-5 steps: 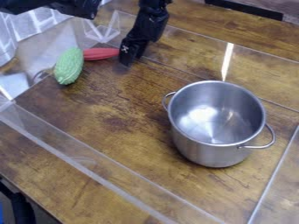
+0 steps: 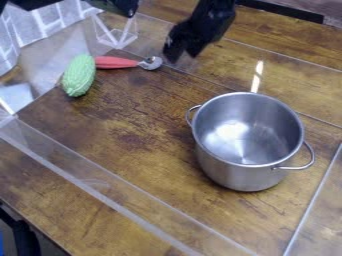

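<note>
A dark, blurred gripper (image 2: 187,40) hangs over the back of the wooden table, above and right of a red-handled utensil (image 2: 120,62) with a small metal head. Whether it is open or shut is too blurred to tell. A green corn cob (image 2: 79,76) lies left, below the utensil. A large steel pot (image 2: 247,140) with two handles stands at the right.
Clear plastic sheets or walls (image 2: 107,195) edge the work area on the left, front and right. The middle and front of the wooden table (image 2: 134,140) are bare.
The gripper has risen away from the utensil to the right and slightly toward the back, uncovering the utensil's metal head. The corn and pot have stayed put.
</note>
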